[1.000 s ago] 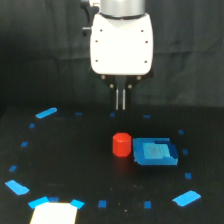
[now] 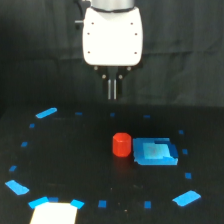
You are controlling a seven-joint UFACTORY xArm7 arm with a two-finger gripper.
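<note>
My gripper hangs at the top centre under its white housing, pointing down. Its two thin fingers stand close together with a narrow dark gap between them, and nothing shows in that gap; at this size I cannot tell whether it is open or shut. Below it, apart from the fingers, a red block-like object stands on the dark table. Just to the right of the red object is a small blue tray with a lighter blue piece inside.
A white item with blue tape at its corners lies at the front left edge, partly cut off. Light blue strips and small blue marks are scattered over the dark table. Left of the red object, the middle surface is mostly bare.
My gripper has moved up and slightly left in the view. The red object and the blue tray stand where they were.
</note>
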